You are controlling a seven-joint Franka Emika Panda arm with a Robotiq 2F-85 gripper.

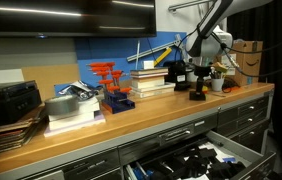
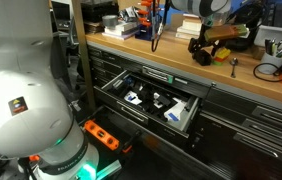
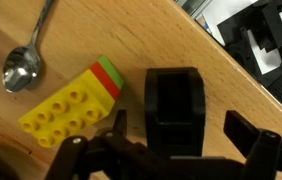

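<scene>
A dark, box-like black object [image 3: 174,88] stands on the wooden counter in the wrist view. My gripper is open above it, with one finger [image 3: 106,150] to its left and the other finger [image 3: 246,137] to its right. Wood shows between the object and each fingertip, so neither seems to touch it. In exterior view 1 the black object [image 1: 197,95] is near the counter's front edge, directly below the arm; exterior view 2 shows the object [image 2: 201,57] there too, small and partly covered by the gripper.
Left of the object lie a yellow studded block [image 3: 69,112] with a red and green end and a metal spoon [image 3: 23,65]. Below the counter, a drawer [image 2: 146,103] stands open with dark items inside. Books [image 1: 151,80] are stacked farther left.
</scene>
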